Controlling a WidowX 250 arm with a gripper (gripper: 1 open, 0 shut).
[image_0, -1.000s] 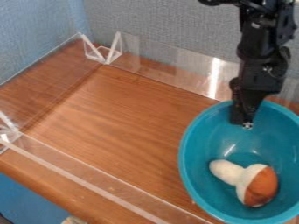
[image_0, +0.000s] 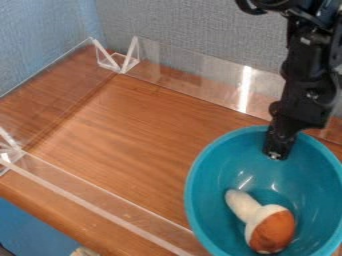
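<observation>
A teal bowl (image_0: 203, 200) fills the lower right of the view, holding a white object with an orange-brown cap (image_0: 270, 226), like a toy mushroom, lying on its bottom. My black gripper (image_0: 278, 150) reaches down from the top right to the bowl's back rim, its fingertips at that rim. It looks shut, apparently on the rim, though the fingers are dark and what lies between them is hard to see.
The wooden table (image_0: 120, 130) is clear left of the bowl. Transparent low walls with white corner brackets (image_0: 118, 58) edge it at back, left and front. Grey and blue padded walls stand behind.
The bowl has shifted left and toward the front along with my gripper's fingertips, and the object inside has moved with it.
</observation>
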